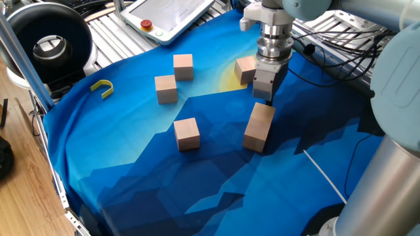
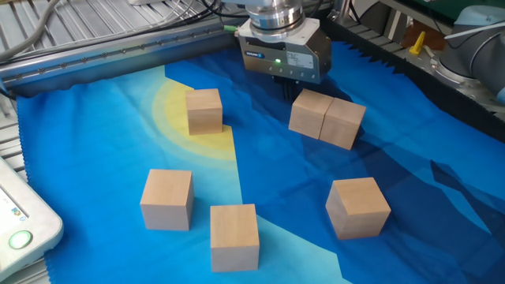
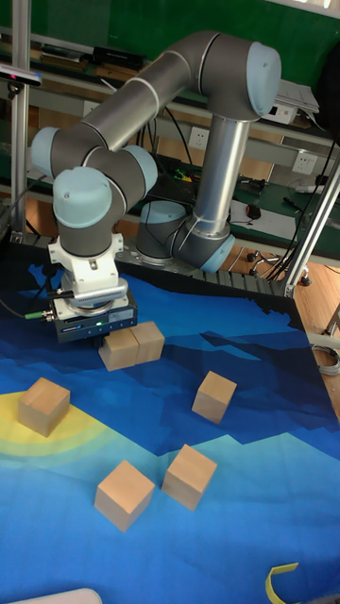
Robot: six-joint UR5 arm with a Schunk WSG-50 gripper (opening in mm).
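Two wooden cubes stand face to face, the near-gripper cube (image 2: pixel 311 112) and the outer cube (image 2: pixel 342 124), forming one short row. My gripper (image 2: pixel 287 95) points down right beside the end of this row. Its dark fingers are close together and look shut, with nothing showing between them. In exterior view 1 the gripper (image 1: pixel 268 102) is at the far end of the pair; whether the fingertips touch the wood or the cloth cannot be made out. In exterior view 3 the gripper body hides the fingers.
Several single cubes stand apart: one on the yellow patch (image 2: pixel 204 112), two close neighbours, a left cube (image 2: pixel 167 200) and a front cube (image 2: pixel 234 238), and one at the right (image 2: pixel 358 208). A yellow hook-shaped strip (image 1: pixel 102 88) lies near the cloth's edge. The middle of the cloth is clear.
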